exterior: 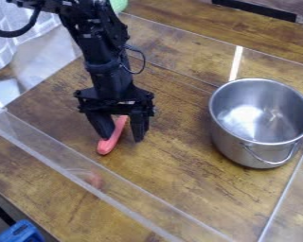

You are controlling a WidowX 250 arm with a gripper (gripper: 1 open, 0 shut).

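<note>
My black gripper (120,125) is low over the wooden table (167,189), pointing down at a pink-red elongated object (109,144) that lies in the left middle of the view. The fingertips are around or just above that object's upper part, which they partly hide. Whether they touch it or are closed on it I cannot tell.
A large steel pot (259,121) stands to the right. A clear low barrier runs diagonally across the lower left, with a blue object (22,233) beyond it at the corner. The table behind the gripper and toward the front right is mostly clear.
</note>
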